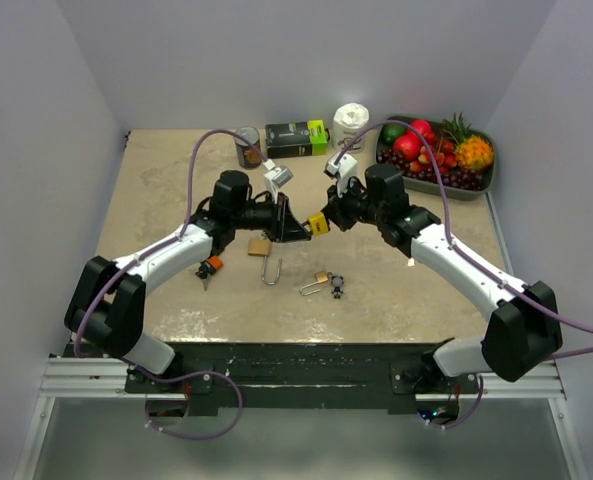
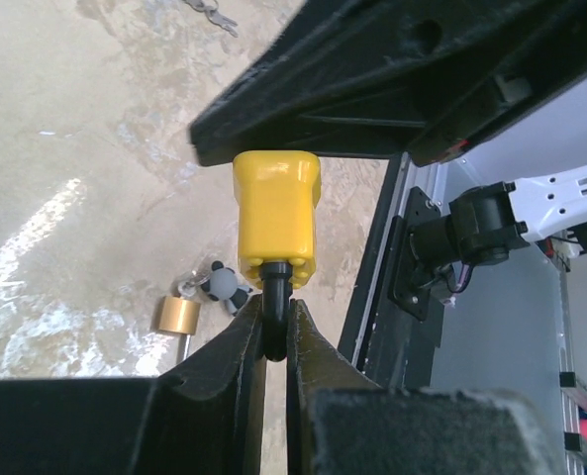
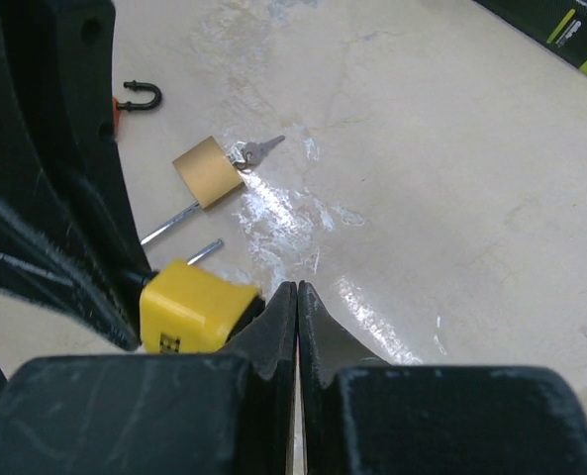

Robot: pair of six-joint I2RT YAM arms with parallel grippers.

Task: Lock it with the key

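Note:
The black shackle of a yellow padlock is pinched in my left gripper, which is shut on it. My right gripper is shut with nothing between its fingers; the yellow padlock [image 3: 189,305] lies outside them, on their left side. From above, the two grippers almost meet around the yellow padlock. Below on the table, a brass padlock [image 3: 208,172] lies with its shackle out and small keys [image 3: 262,150] beside it. A smaller brass padlock [image 2: 179,316] lies near a grey figure [image 2: 223,285].
An orange padlock [image 1: 213,265] lies on the table's left part. Along the back stand a can [image 1: 247,147], a green-black box [image 1: 294,139], a white roll [image 1: 350,126] and a fruit basket [image 1: 490,175]. The table's front strip and right side are mostly clear.

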